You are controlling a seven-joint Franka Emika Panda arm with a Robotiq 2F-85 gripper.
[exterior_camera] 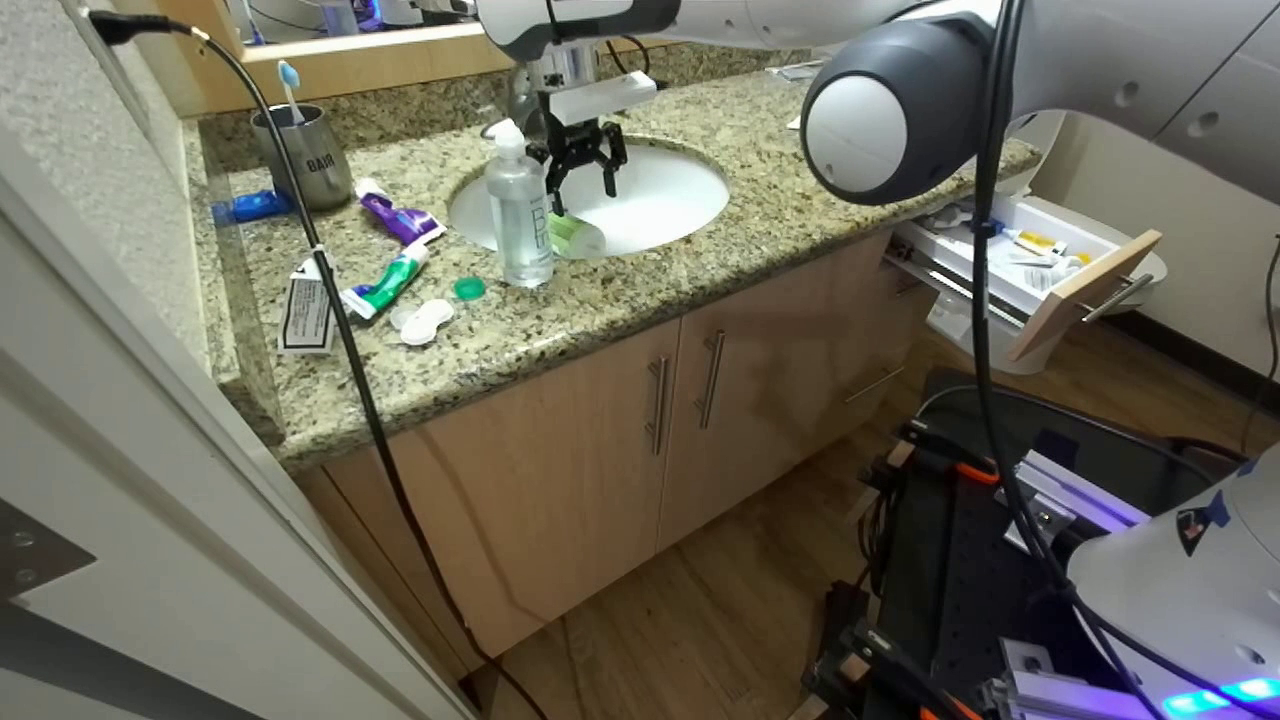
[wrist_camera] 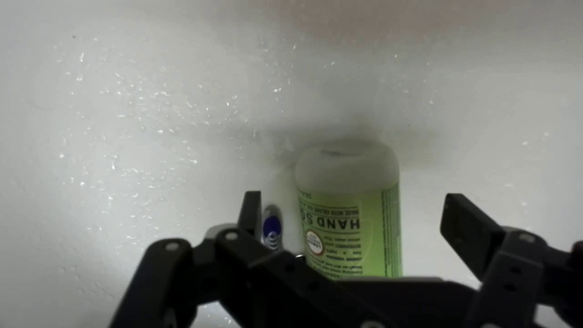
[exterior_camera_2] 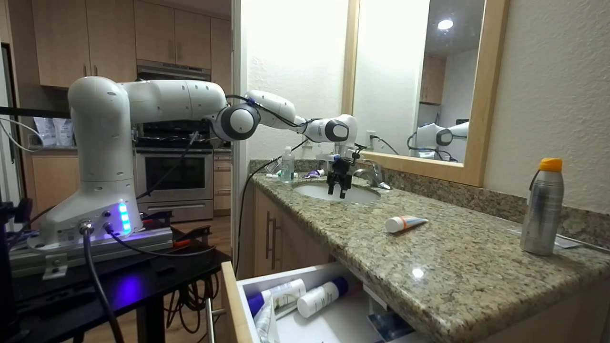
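A green-labelled hand soap bottle [wrist_camera: 352,224] lies in the white sink [exterior_camera: 648,204], its clear base toward the top of the wrist view. My gripper is open above it, one finger to either side of the bottle, and nothing is held. From exterior view 1, the gripper [exterior_camera: 585,190] hangs over the sink, just beyond the bottle [exterior_camera: 578,236], which is partly hidden by a clear bottle. A small blue-and-silver item [wrist_camera: 272,227] shows beside the left finger; the bottle's far end is hidden behind the gripper.
Upright on the sink's near left rim stands a clear bottle [exterior_camera: 519,210], close to the gripper. The faucet [exterior_camera_2: 374,173] is behind the sink. Toothpaste tubes and a metal cup [exterior_camera: 307,160] occupy the left counter. A drawer [exterior_camera_2: 326,308] stands pulled out at the right.
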